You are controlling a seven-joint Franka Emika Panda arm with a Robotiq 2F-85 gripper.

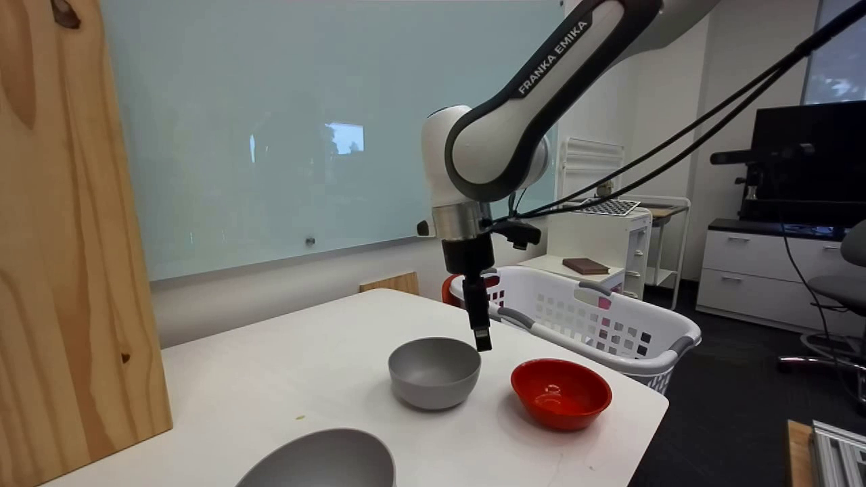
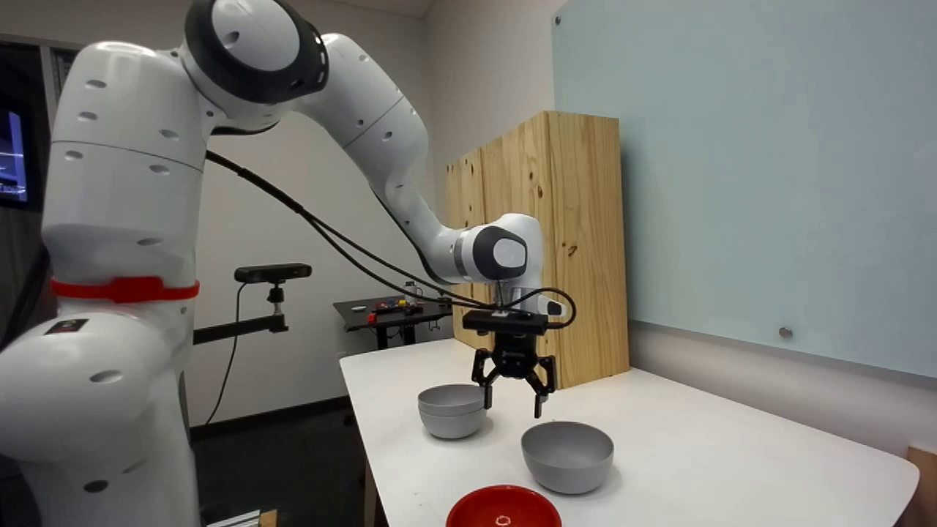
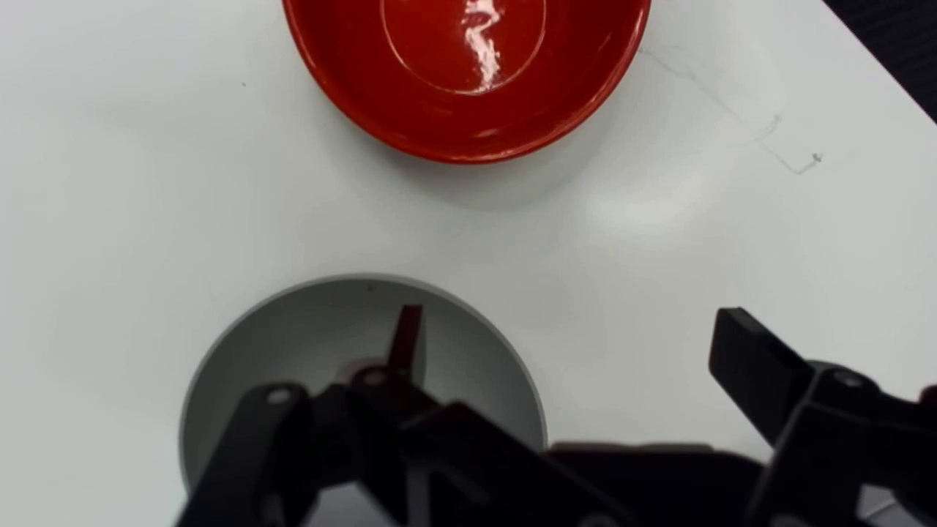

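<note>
My gripper (image 2: 513, 405) hangs open above the table, its fingers wide apart with nothing between them. A single grey bowl (image 2: 567, 458) stands just in front of it in exterior view 2. In the wrist view one finger overlaps the inside of this grey bowl (image 3: 290, 351), while the other finger (image 3: 747, 360) is over bare table to the right. The red bowl (image 1: 561, 393), empty, sits beside the grey bowl (image 1: 434, 373). Two grey bowls (image 2: 452, 423), one nested in the other, stand to the left of the gripper in exterior view 2.
A tall wooden block (image 2: 586, 255) rises at the table's far end, and a glass board (image 1: 243, 138) lines the wall. Beyond the table edge is a white laundry basket (image 1: 584, 316). The table (image 2: 738, 457) is clear to the right in exterior view 2.
</note>
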